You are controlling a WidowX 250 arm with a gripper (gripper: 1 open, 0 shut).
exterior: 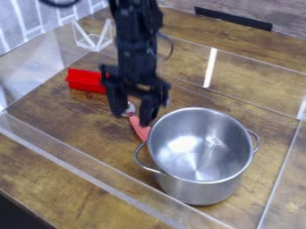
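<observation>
The dark gripper (131, 106) is low over the spoon (138, 125), which has a red handle and lies left of a steel pot (198, 154). The gripper covers part of the spoon's metal head. Its fingers are dark and blurred, and whether anything is between them cannot be told. A red block (86, 80) lies behind and to the left, partly hidden by the arm.
Clear low walls surround the wooden work surface (72, 152). The area at the back right, behind the pot, is free, as is the front left.
</observation>
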